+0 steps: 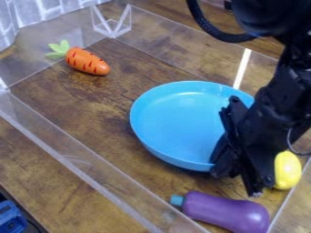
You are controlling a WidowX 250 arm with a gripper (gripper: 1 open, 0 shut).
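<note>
My black gripper (243,173) reaches down at the right of the camera view, low over the right rim of a blue plate (170,123). A yellow object (286,169) lies just right of the fingertips, partly hidden by the gripper. The fingers look close together, and I cannot make out anything held between them. Below the plate lies a purple eggplant (225,212) with a teal tip, and an orange carrot (85,61) with green leaves is at the upper left.
Clear plastic walls (73,159) border the wooden work surface. A blue object (10,218) sits outside at the bottom left. The left middle of the surface is bare wood.
</note>
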